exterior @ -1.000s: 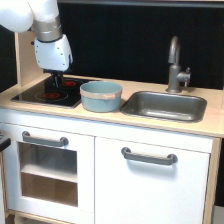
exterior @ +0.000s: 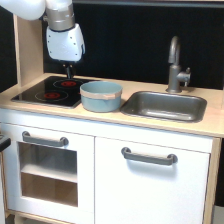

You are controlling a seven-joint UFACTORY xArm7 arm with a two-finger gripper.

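Note:
My white arm hangs at the upper left, its dark gripper [exterior: 69, 71] above the black stovetop [exterior: 40, 94] with red rings, left of and higher than a blue-grey pot [exterior: 101, 96]. The pot stands on the wooden counter at the stove's right side. Whether the gripper is open or shut is too small to tell.
A steel sink [exterior: 165, 104] with a grey faucet [exterior: 174, 67] fills the right of the counter [exterior: 120, 121]. Below are white cabinet doors with grey handles, the left one with an open-looking window.
My arm and gripper have moved a little to the right, toward the pot. The pot has not visibly moved.

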